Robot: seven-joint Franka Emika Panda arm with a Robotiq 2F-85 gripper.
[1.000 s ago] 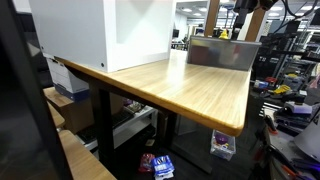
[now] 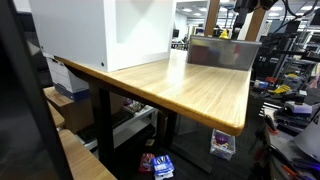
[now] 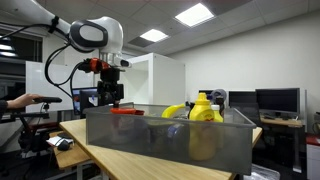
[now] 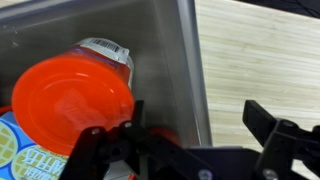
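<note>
In the wrist view my gripper stands open over the side wall of a grey bin (image 4: 188,70), one finger on each side of the wall's line. A round orange-red container (image 4: 68,105) with a white printed label lies in the bin, close beside the left finger. Between the fingers show the wall, the bin floor with part of a red item, and the tabletop. From exterior view 2, the gripper (image 3: 111,96) points down at the bin's left end, near a red item (image 3: 127,110). Exterior view 1 shows the bin (image 2: 220,52) at the table's far end; the fingertips are unclear there.
Yellow bottles (image 3: 203,110) stick up at the bin's other end. Bare tabletop (image 2: 165,80) lies between the bin and a large white box (image 2: 135,30). Several small packets (image 2: 160,165) are on the floor under the table.
</note>
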